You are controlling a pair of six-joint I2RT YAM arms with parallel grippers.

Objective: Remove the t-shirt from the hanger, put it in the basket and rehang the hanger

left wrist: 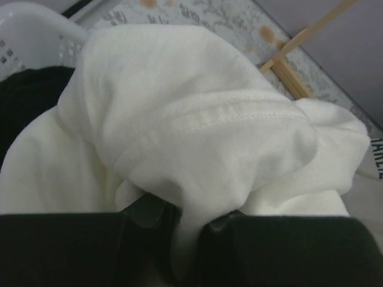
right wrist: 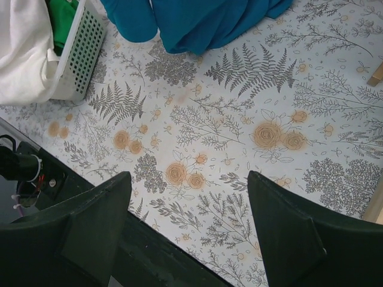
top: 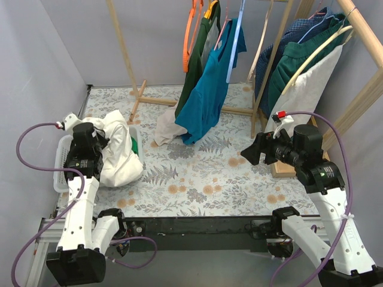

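A white shirt (top: 118, 152) lies bunched over the white basket (top: 60, 160) at the left. In the left wrist view a fold of this white shirt (left wrist: 197, 137) runs down between the dark fingers, so my left gripper is shut on it. To the right, my right gripper (top: 256, 153) hangs over the patterned floor, open and empty; bare floor shows between its fingertips. A blue t-shirt (top: 214, 89) hangs on the rack near a light blue hanger (top: 236, 42).
Green cloth (top: 134, 145) also sits in the basket. Orange hangers (top: 190, 36) and a dark green garment (top: 194, 78) hang left of the blue shirt; more clothes (top: 293, 66) hang at the right. Centre front floor is clear.
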